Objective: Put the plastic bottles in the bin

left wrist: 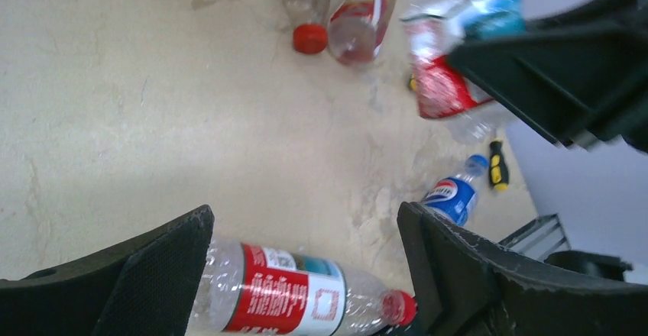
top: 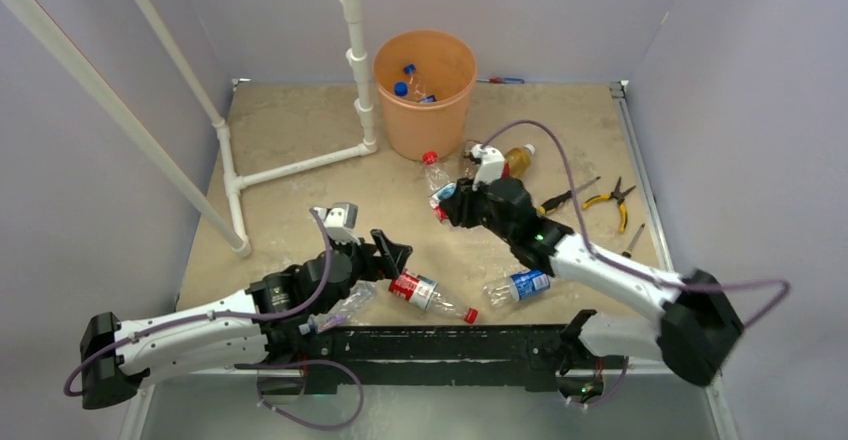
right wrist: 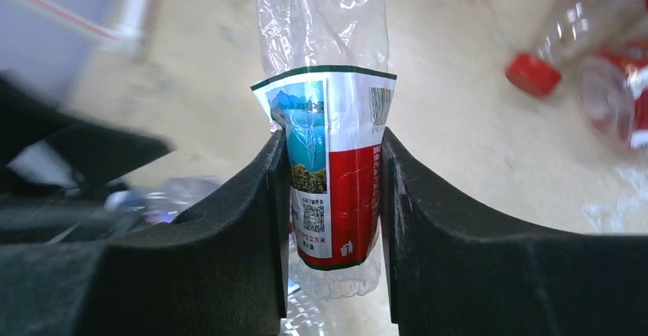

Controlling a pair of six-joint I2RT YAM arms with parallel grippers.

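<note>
My right gripper (top: 462, 200) is shut on a clear, crumpled bottle (right wrist: 332, 191) with a red, white and blue label, raised over the middle of the table. The orange bin (top: 420, 120) at the back holds several bottles. My left gripper (top: 388, 258) stands open above a red-label bottle (left wrist: 271, 294) lying near the front edge. A blue-label bottle (top: 516, 287) lies front right, a clear bottle (top: 348, 305) front left. Behind the held bottle lie a red-capped, red-label bottle (left wrist: 359, 19) and a yellowish bottle (top: 518, 160).
Pliers (top: 600, 200) and screwdrivers (top: 630, 245) lie at the right. White pipes (top: 300, 166) stand along the left and back left. The table's middle left is bare.
</note>
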